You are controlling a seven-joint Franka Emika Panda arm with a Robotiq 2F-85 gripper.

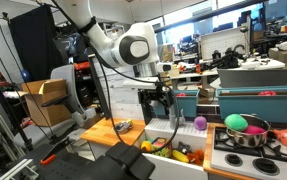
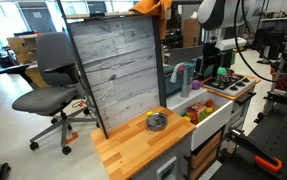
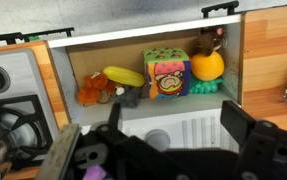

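My gripper is open, its dark fingers (image 3: 109, 130) spread apart with nothing between them in the wrist view. It points down over the front of an open white drawer (image 3: 158, 128). In the drawer lie a yellow corn cob (image 3: 125, 76), a red-orange toy (image 3: 91, 88), a dark grey item (image 3: 131, 96), a colourful patterned box (image 3: 165, 74), an orange (image 3: 209, 66), green grapes (image 3: 205, 87) and a brown plush-like item (image 3: 205, 42). Exterior view 1 shows the white arm (image 1: 133, 48) leaning over the counter.
Left in the wrist view is a stove (image 3: 8, 125). A pot (image 1: 245, 128) with green and pink round items stands on it in exterior view 1. A metal bowl (image 2: 157, 122) sits on the wooden counter (image 2: 133, 150). A tall grey faucet (image 1: 173, 112) stands behind the drawer.
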